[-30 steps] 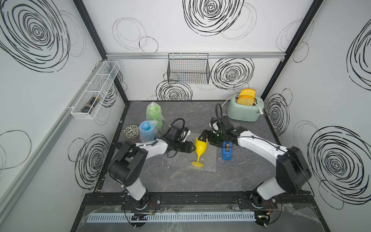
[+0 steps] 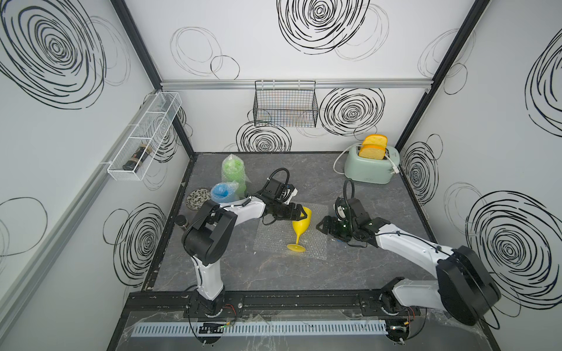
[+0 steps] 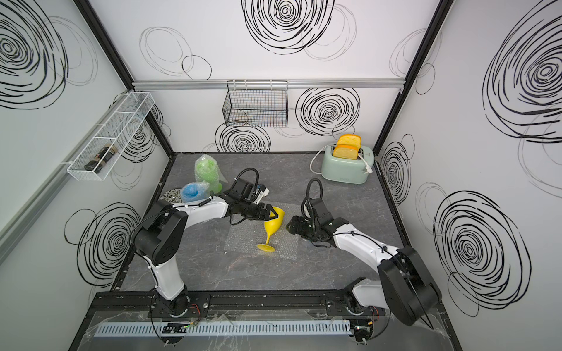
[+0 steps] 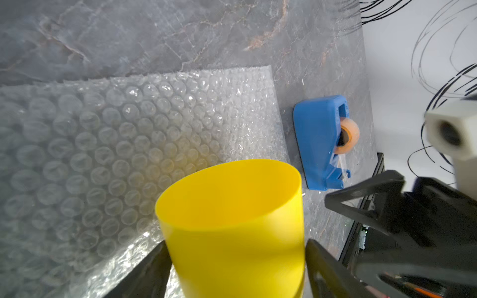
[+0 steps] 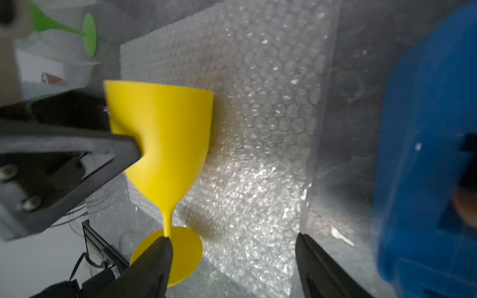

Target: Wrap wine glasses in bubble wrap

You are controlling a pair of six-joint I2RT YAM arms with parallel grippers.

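Observation:
A yellow wine glass (image 2: 301, 222) lies on a bubble wrap sheet (image 2: 269, 239), bowl toward the back. My left gripper (image 2: 296, 211) is at the bowl's rim; in the left wrist view its fingers flank the bowl (image 4: 231, 243), contact unclear. My right gripper (image 2: 325, 225) hangs right of the glass, part open, with nothing between its fingertips in the right wrist view. A green glass (image 2: 234, 169) and a blue one (image 2: 223, 193), both in clear wrap, stand at the back left.
A blue tape dispenser (image 4: 315, 144) lies right of the sheet, under my right gripper. A toaster (image 2: 368, 172) stands back right. A bowl of pebbles (image 2: 196, 199) is at the left. The front of the table is clear.
My left gripper has moved right onto the glass's bowl, which shifted slightly left. My right gripper pulled away from the bowl toward the front right.

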